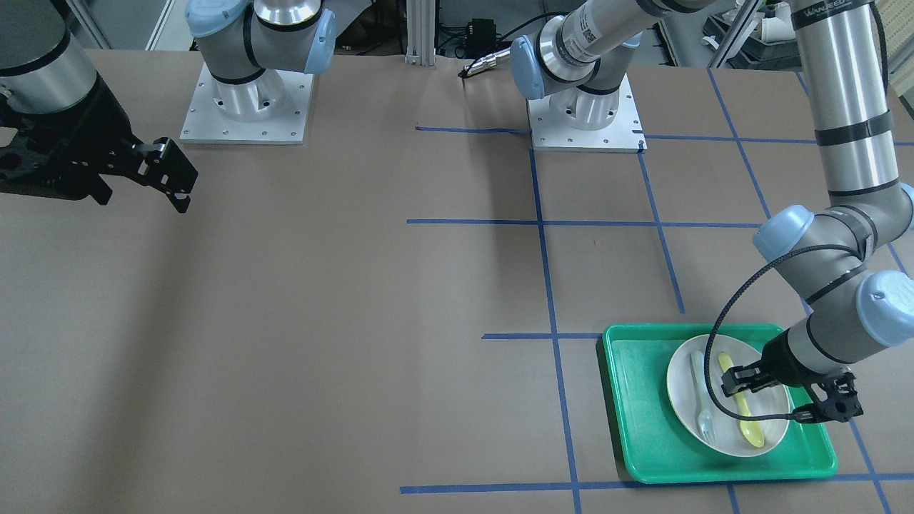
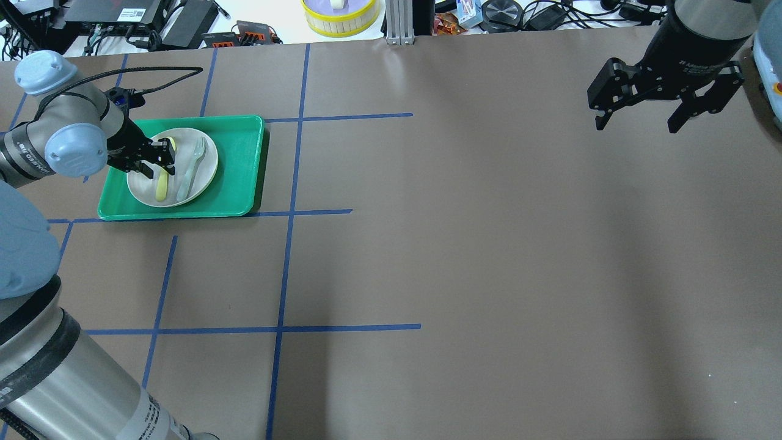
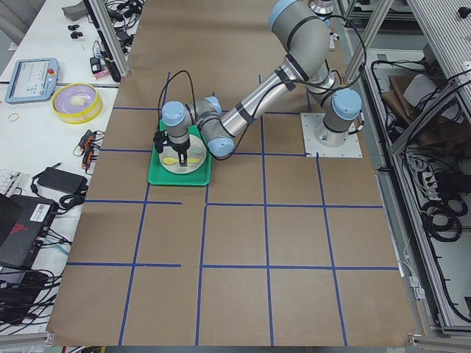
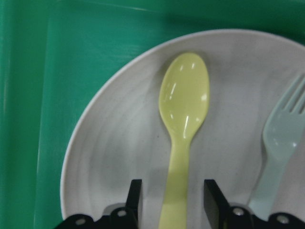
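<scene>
A green tray (image 1: 634,437) holds a white plate (image 4: 105,162) with a yellow spoon (image 4: 183,95) and a pale blue fork (image 4: 279,140) on it. In the left wrist view my gripper stands open, one finger each side of the spoon's handle, with space on both sides. The front and top views show it low over the plate, partly covering the spoon.
Another arm's gripper (image 2: 645,102) hangs over the table's far right in the top view. The bases of both arms stand at the back of the front view. The table's middle (image 2: 469,242) is clear.
</scene>
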